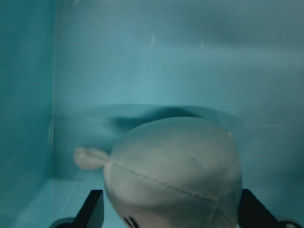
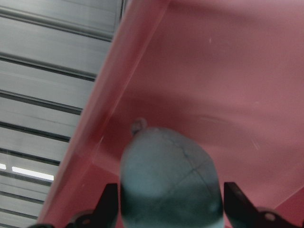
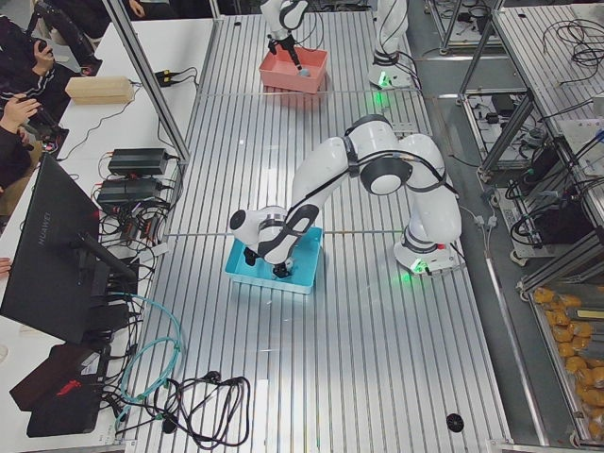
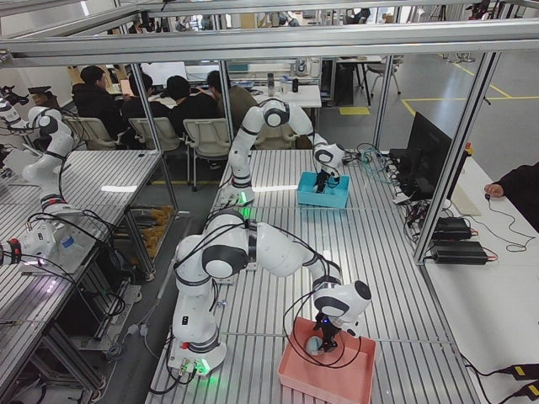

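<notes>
A pale grey plush toy (image 1: 173, 171) with a small tail fills the lower middle of the left wrist view, inside a blue bin (image 3: 269, 283). My left gripper is around it, a finger on each side; whether it grips is unclear. A second plush toy (image 2: 171, 180), blue-grey, is in the pink bin (image 4: 324, 383), between the fingers of my right gripper. Whether those fingers press on it cannot be told. In both camera views the grippers are down inside their bins, largely hidden by the arms.
A monitor (image 3: 57, 255), power units (image 3: 137, 189) and cables (image 3: 208, 406) line the table's side. Metal frame posts (image 4: 446, 210) stand at the edges. The slatted table between the two bins is clear.
</notes>
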